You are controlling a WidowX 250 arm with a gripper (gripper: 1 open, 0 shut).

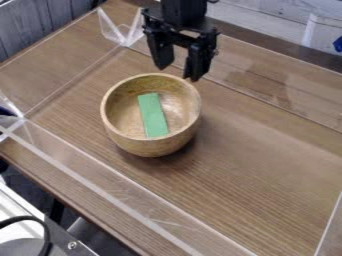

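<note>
A light wooden bowl [185,131] sits on the tabletop at centre left, with a flat green block [152,115] lying inside it. My black gripper [179,62] hangs just behind the bowl, above its back rim, open with its two fingers apart and nothing seen between them.
The wooden table [249,170] is clear to the right and in front. A clear plastic edge runs along the left side, and dark and white equipment [27,235] is at the lower left corner, off the table.
</note>
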